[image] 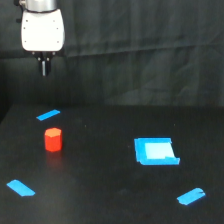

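Observation:
At the upper left, high above the table, hangs my gripper, a white body with small dark fingers pointing down. Its fingers are too small and dark to show whether they are open or shut. Well below it, a red block stands on the black table, apart from the gripper. On the right half lies a white square patch edged with blue tape, with nothing on it.
Strips of blue tape lie at the back left, front left and front right. A dark curtain closes off the back. The table between block and patch is clear.

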